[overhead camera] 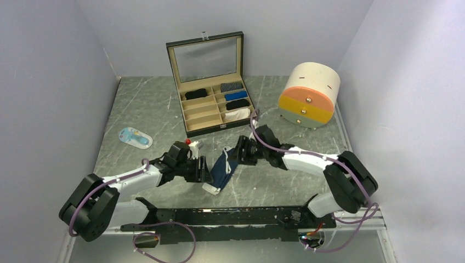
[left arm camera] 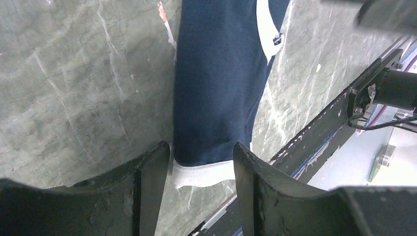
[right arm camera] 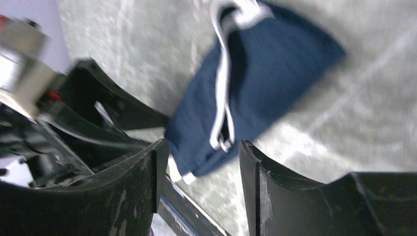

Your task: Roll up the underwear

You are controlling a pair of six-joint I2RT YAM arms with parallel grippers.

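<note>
The dark blue underwear [overhead camera: 221,172] lies on the table as a narrow folded strip, with a white band [left arm camera: 204,174] at its near end. White trim [right arm camera: 222,93] runs along its upper side. At the near end, my left gripper is partly open above the white band, its fingers on either side of the strip with cloth visible beyond them. My right gripper is parted too, above and to the right of the far part. No cloth shows gripped in its fingers. In the top view the hands partly cover the cloth.
Behind stands an open compartment box [overhead camera: 214,104] with several rolled garments. A drum-shaped drawer unit [overhead camera: 310,96] is at the back right and a blue-and-white packet [overhead camera: 135,137] at the left. Bare table lies right of the cloth.
</note>
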